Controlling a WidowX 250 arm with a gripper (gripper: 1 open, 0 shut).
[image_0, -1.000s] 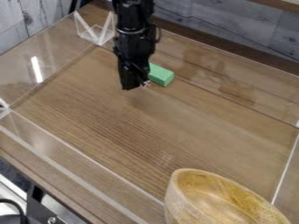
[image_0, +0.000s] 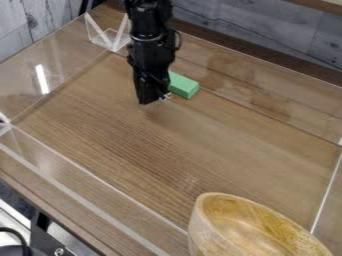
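The black gripper (image_0: 151, 92) hangs down at the upper middle of the camera view, low over the wooden table. A green block (image_0: 181, 84) lies just right of it, partly behind it. Whether the fingers are open or shut, or hold anything, is too small and dark to tell.
A yellow bowl (image_0: 243, 228) sits at the bottom right. The wooden table (image_0: 120, 165) is otherwise clear across its middle and right. Clear plastic fittings stand at the left edge and back left, and dark cables lie at the lower left.
The gripper has shifted very slightly over the table; the block and bowl stay where they were.
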